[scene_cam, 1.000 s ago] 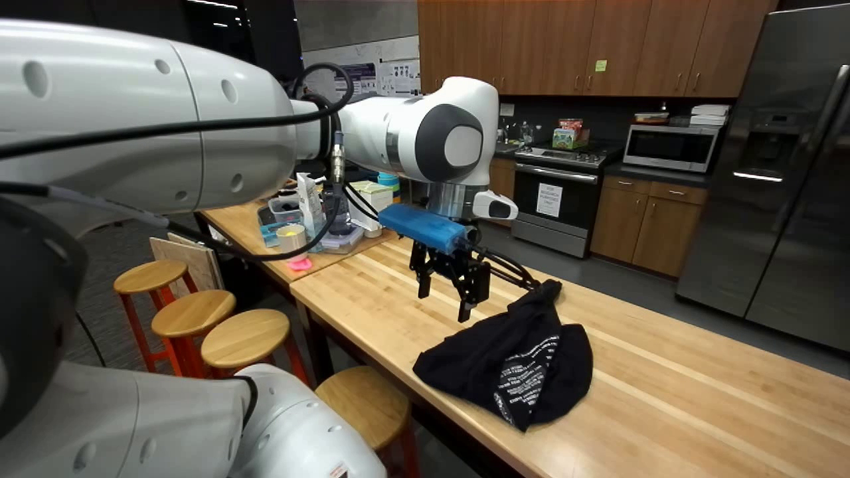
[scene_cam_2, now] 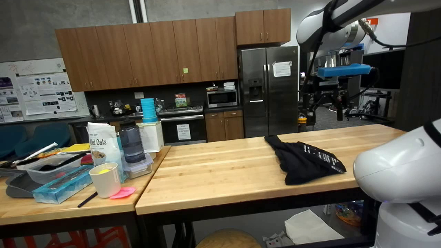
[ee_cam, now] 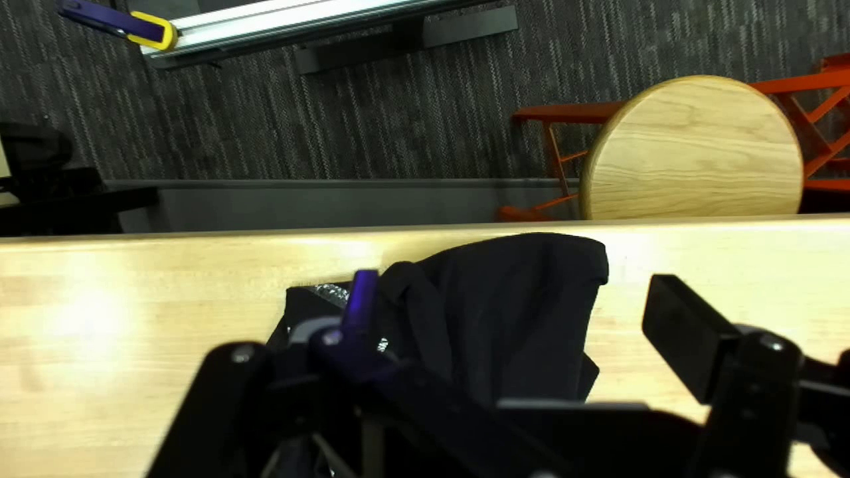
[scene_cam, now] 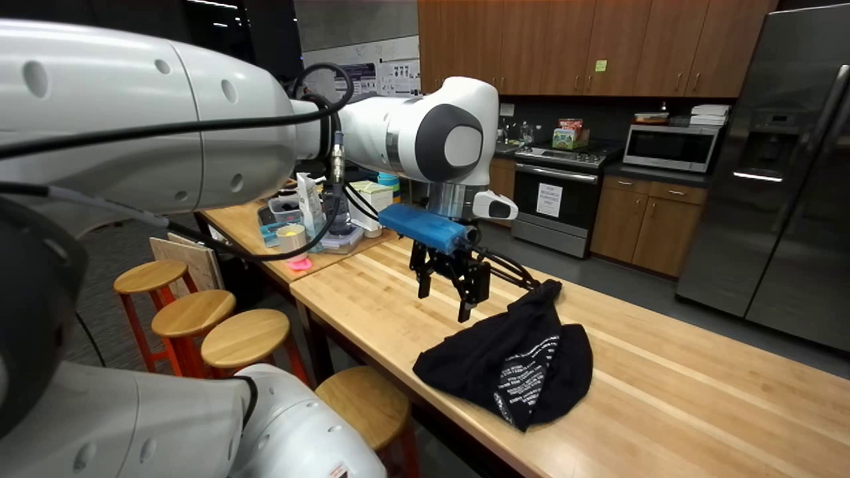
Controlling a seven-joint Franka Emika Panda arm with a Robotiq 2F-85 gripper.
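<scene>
Crumpled and partly folded, a black cloth (scene_cam: 486,354) with white print lies on the wooden table (scene_cam: 685,374), near the edge by the stools. In exterior view 2 the cloth (scene_cam_2: 304,161) rests toward the table's right end. My gripper (scene_cam: 443,303) is held in the air above the table, apart from the cloth, its fingers spread and pointing down. In the wrist view the cloth (ee_cam: 510,318) shows below and between the two fingers of the gripper, with its lower part hidden behind the gripper's body. Nothing is held between the fingers.
A side table at the left carries an oats bag (scene_cam_2: 103,144), a white cup (scene_cam_2: 105,179), a dark bottle (scene_cam_2: 131,142) and plastic bins. Stools stand along the table's edge. Most of the tabletop around the cloth is clear.
</scene>
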